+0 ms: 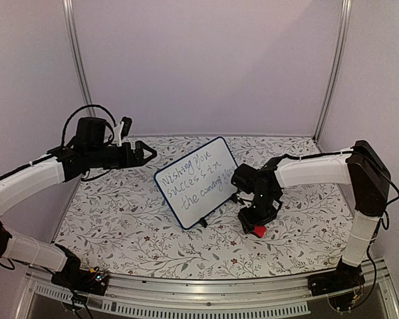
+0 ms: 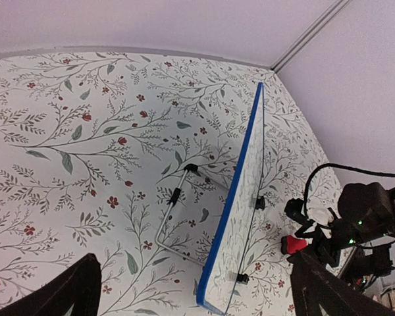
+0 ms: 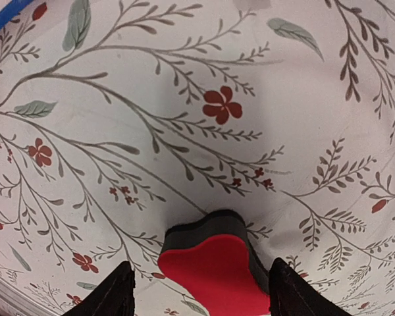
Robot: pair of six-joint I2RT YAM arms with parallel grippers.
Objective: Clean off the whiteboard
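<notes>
The whiteboard (image 1: 196, 183), blue-edged and covered with three lines of handwriting, leans on a stand in mid-table; the left wrist view catches this board (image 2: 236, 204) nearly edge-on. A red eraser (image 3: 214, 270) with a dark felt layer lies on the patterned tabletop, right of the board's lower edge. Around it stands my right gripper, part open: one finger (image 3: 293, 293) is against or very near the eraser's right side, while a gap shows on the left. My left gripper (image 1: 146, 154) hangs open and empty, left of the board.
A thin wire stand (image 2: 173, 197) props the board from behind, and dark feet (image 1: 203, 222) support its lower edge. Flowered tabletop (image 1: 120, 226) is clear at front left. Pale walls (image 1: 199, 73) enclose the back and sides.
</notes>
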